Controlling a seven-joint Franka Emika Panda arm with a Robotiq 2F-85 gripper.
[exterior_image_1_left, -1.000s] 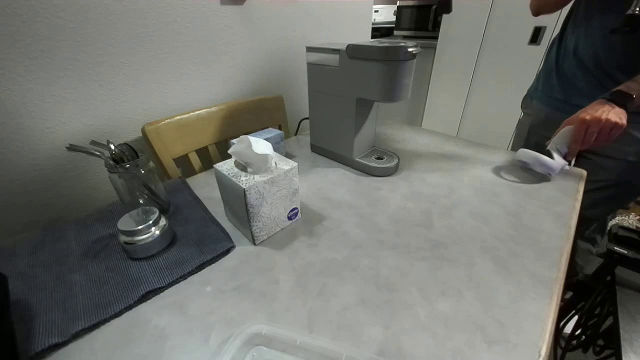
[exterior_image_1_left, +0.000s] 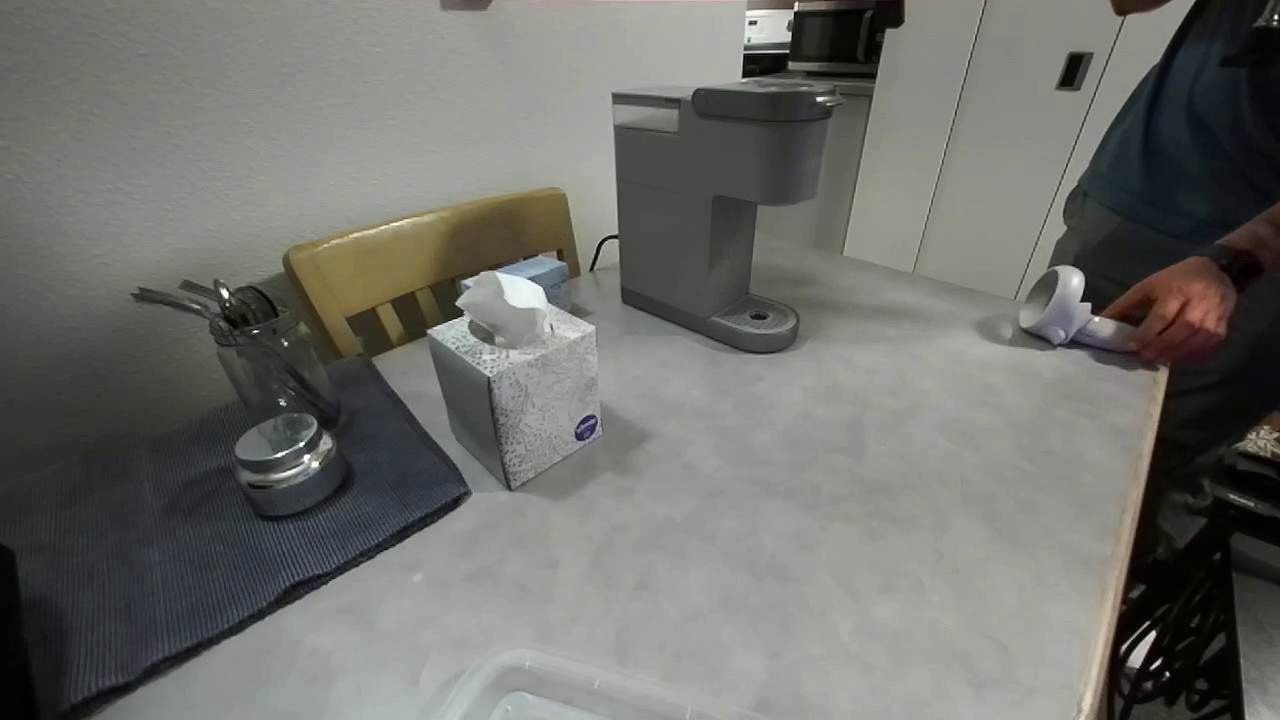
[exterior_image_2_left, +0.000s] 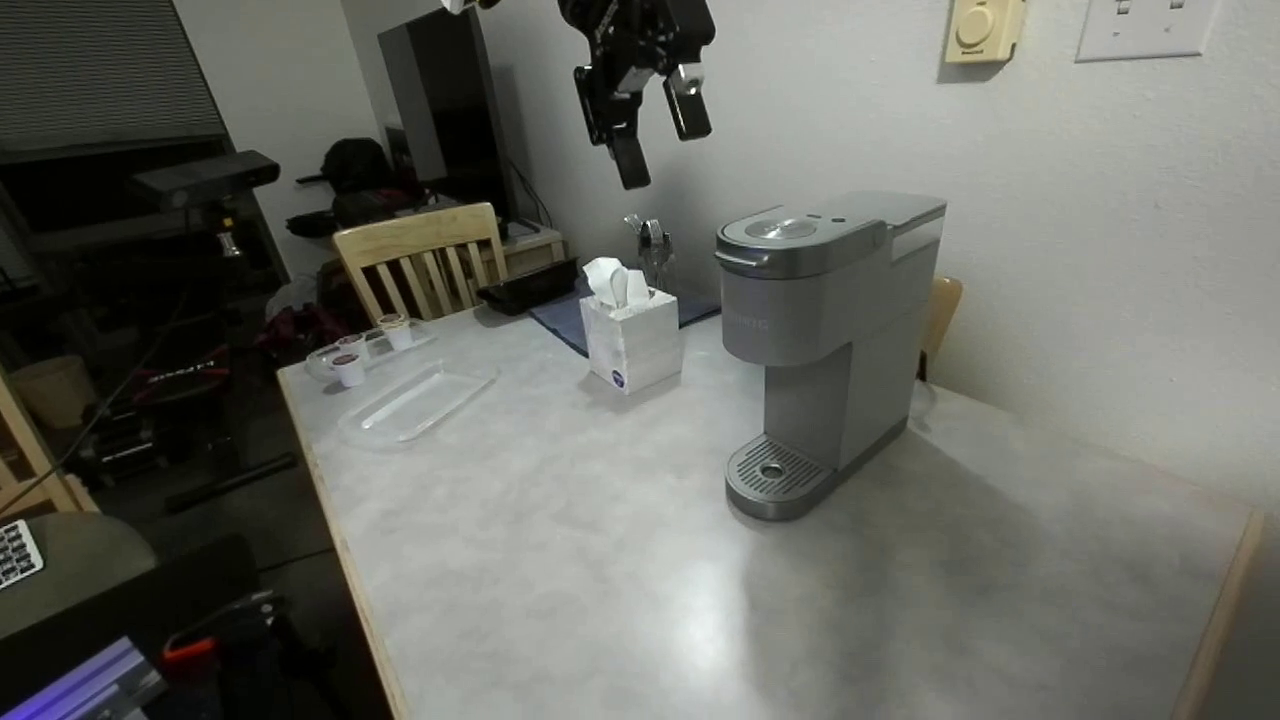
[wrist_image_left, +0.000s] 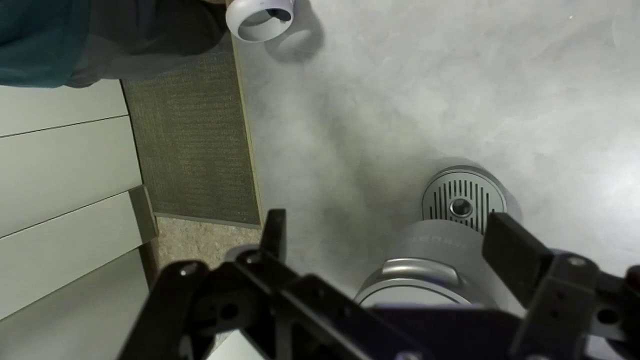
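My gripper (exterior_image_2_left: 660, 138) hangs in the air above the table, fingers wide apart and empty. In the wrist view its black fingers (wrist_image_left: 274, 234) straddle the top front of a grey coffee maker (exterior_image_1_left: 696, 216) lying below, without touching anything that I can make out. The coffee maker stands upright at the back of the table, its lid (exterior_image_2_left: 782, 228) down and its drip tray (wrist_image_left: 465, 198) bare. At the table's far corner, a person's hand (exterior_image_1_left: 1182, 306) rests on a white ring-shaped piece with a handle (exterior_image_1_left: 1056, 307).
A tissue box (exterior_image_1_left: 528, 402) stands left of the coffee maker. Behind it a jar of utensils (exterior_image_1_left: 274, 360) and a silver-lidded jar (exterior_image_1_left: 288, 466) are on a blue mat (exterior_image_1_left: 132, 576). A clear tray (exterior_image_2_left: 420, 402) and small cups (exterior_image_2_left: 348, 370) occupy one end. Mid-table is clear.
The person's hand has lowered the white piece's handle to the table, so its ring now stands up instead of lying nearly flat. Table objects elsewhere have stayed put.
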